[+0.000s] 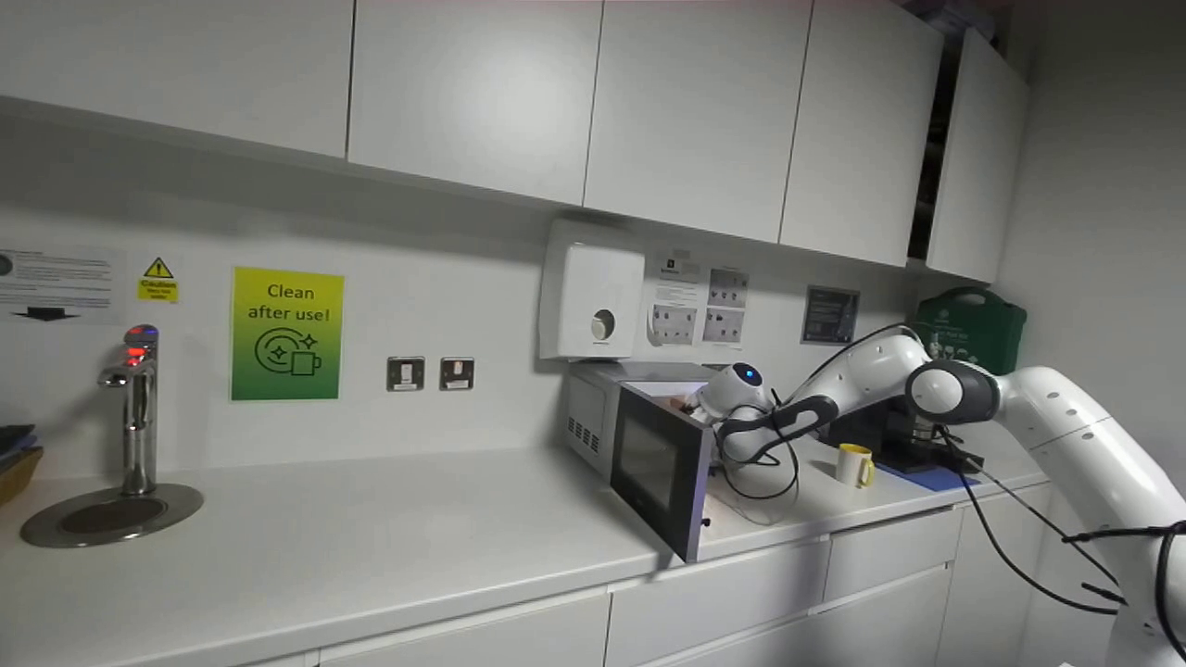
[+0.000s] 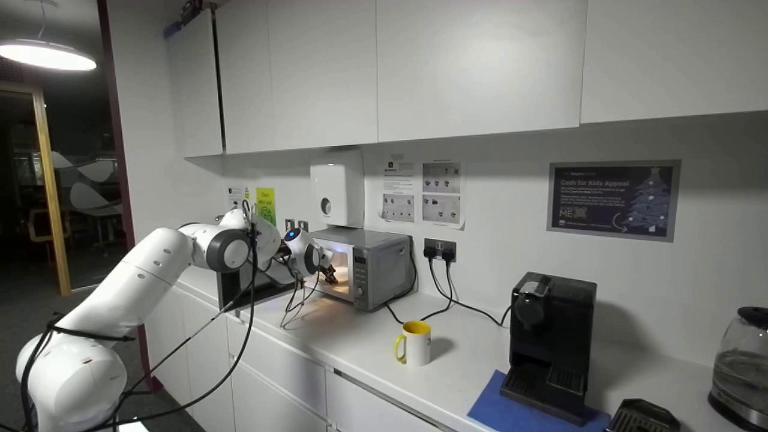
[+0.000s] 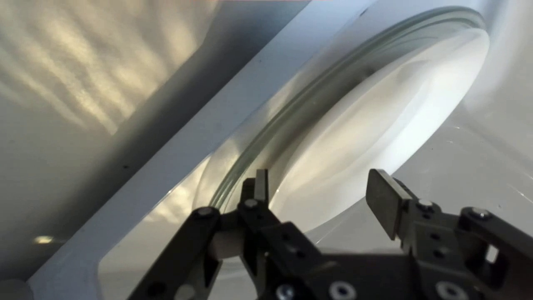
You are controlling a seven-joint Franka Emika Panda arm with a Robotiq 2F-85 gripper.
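Note:
A white plate or shallow dish (image 3: 344,150) sits tilted in the wrist view, over the glass turntable (image 3: 295,107) inside the microwave (image 2: 389,263). My gripper reaches into the lit microwave cavity. Its fingers (image 3: 382,202) stand apart, so it is open. The near end of the plate shows between them, the left finger close to the plate's rim. Whether either finger touches the plate, I cannot tell. In exterior view 1 the open microwave door (image 1: 656,467) largely hides the gripper.
The microwave door swings out over the counter's front edge. A white mug with a yellow inside (image 2: 415,344) stands right of the microwave, and a black coffee machine (image 2: 551,342) on a blue mat farther right. Counter (image 1: 389,545) left of the microwave is clear.

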